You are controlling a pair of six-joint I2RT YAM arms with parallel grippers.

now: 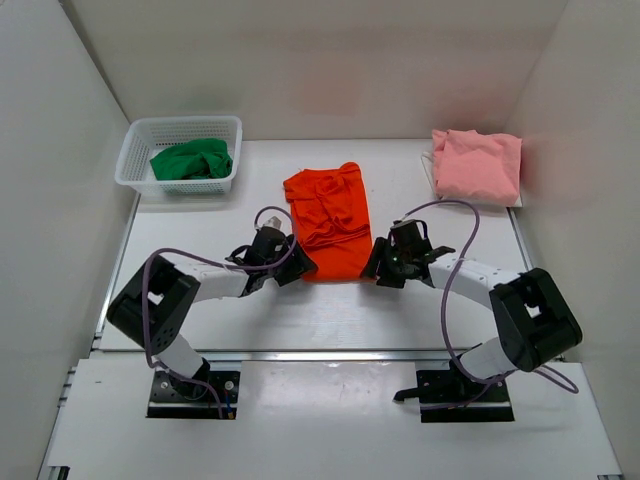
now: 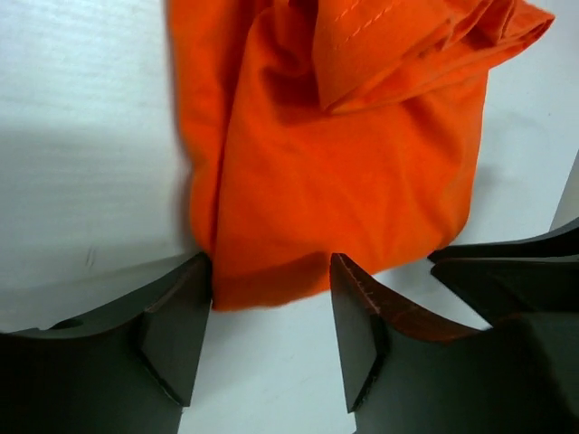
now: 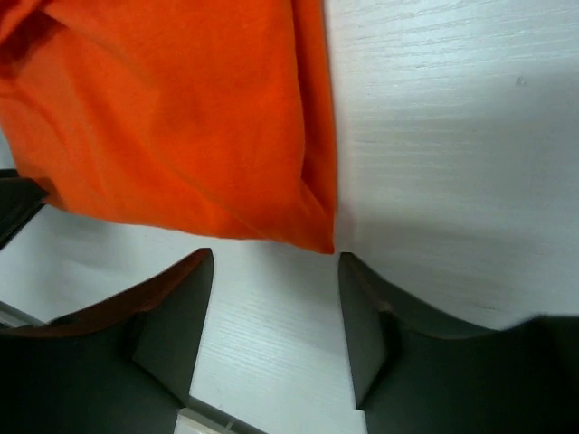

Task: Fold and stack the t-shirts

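Observation:
An orange-red t-shirt (image 1: pixel 338 250) lies partly folded at the middle of the table, its upper part bunched over a flat lower part. In the left wrist view, the shirt's near left corner (image 2: pixel 244 285) lies between the parted fingers of my left gripper. The near right corner (image 3: pixel 308 226) reaches to the gap of my right gripper, whose fingers also stand apart. Neither gripper is closed on the cloth. A fingertip of the other arm shows at the side of each wrist view.
A folded pink stack (image 1: pixel 478 165) sits at the back right. At the back left is a white basket (image 1: pixel 185 128) with green cloth (image 1: pixel 192 160) inside. Bare table (image 1: pixel 310 320) lies in front of the shirt.

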